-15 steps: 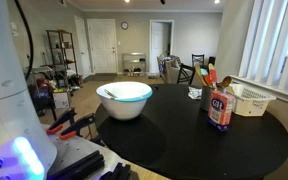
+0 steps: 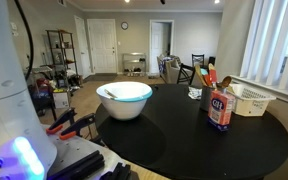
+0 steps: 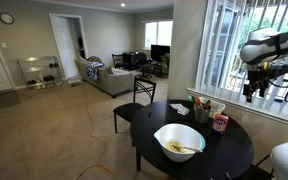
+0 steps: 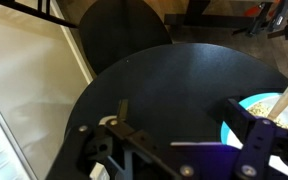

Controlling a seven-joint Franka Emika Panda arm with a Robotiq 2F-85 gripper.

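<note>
High above the table, in exterior view 2, my gripper (image 3: 256,96) hangs at the right side, near the window blinds. In the wrist view its fingers (image 4: 121,112) are spread wide apart, and only bare dark tabletop shows between them. A white bowl with a teal rim (image 2: 124,105) stands at the left of the round table. It holds pale contents (image 3: 176,147) and a light-handled utensil. On the right side of the table a red and blue carton (image 2: 221,109) stands upright, apart from the bowl. My gripper touches neither.
Behind the carton stand a dark holder with utensils (image 2: 207,90) and a cream basket (image 2: 250,99). The round black table (image 2: 174,135) is clear between bowl and carton. A black chair (image 3: 136,95) is close to the table's edge.
</note>
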